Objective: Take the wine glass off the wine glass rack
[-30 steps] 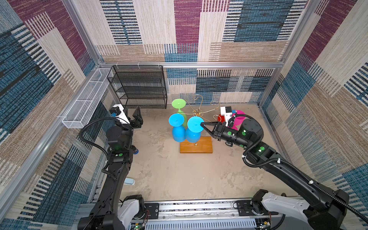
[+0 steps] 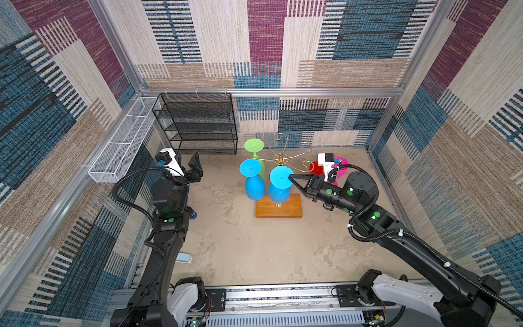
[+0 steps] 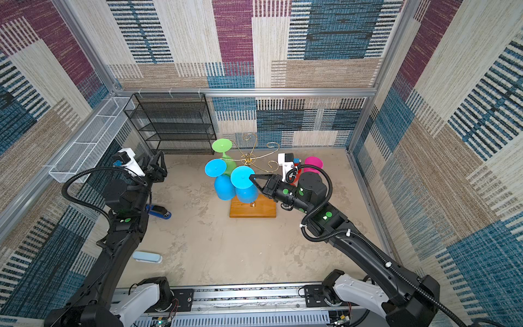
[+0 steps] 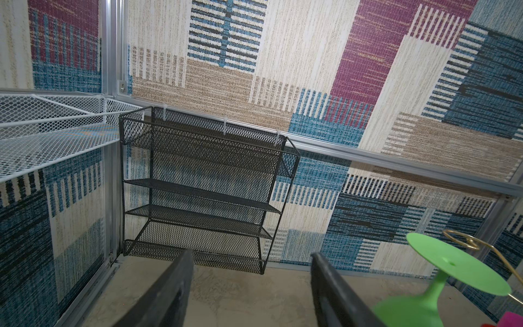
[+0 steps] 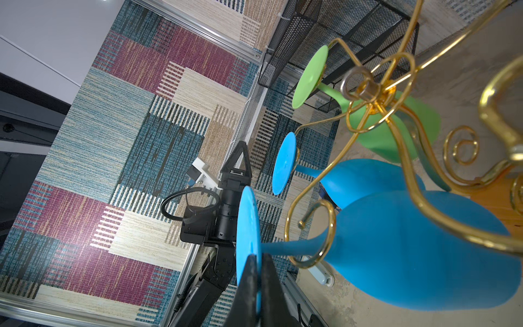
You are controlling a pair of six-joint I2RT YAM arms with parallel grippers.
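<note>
A gold wire rack (image 2: pixel 281 159) on a wooden base (image 2: pixel 278 212) holds upside-down plastic glasses. The front blue glass (image 2: pixel 281 177) has its foot at my right gripper (image 2: pixel 291 177), which is shut on the foot's thin edge; in the right wrist view its stem still passes through a gold loop (image 5: pixel 327 256). A second blue glass (image 2: pixel 251 169) and a green glass (image 2: pixel 254 145) hang to its left. My left gripper (image 2: pixel 195 166) stands open at the left, apart from the glasses, nothing between its fingers.
A black mesh shelf (image 2: pixel 196 130) stands at the back left, a white wire basket (image 2: pixel 109 169) along the left wall. Red and pink glasses (image 3: pixel 312 163) are partly behind my right arm. The floor's front middle is clear.
My right gripper and the front blue glass at its fingertips have moved slightly right in the top left view. The left arm has not visibly moved.
</note>
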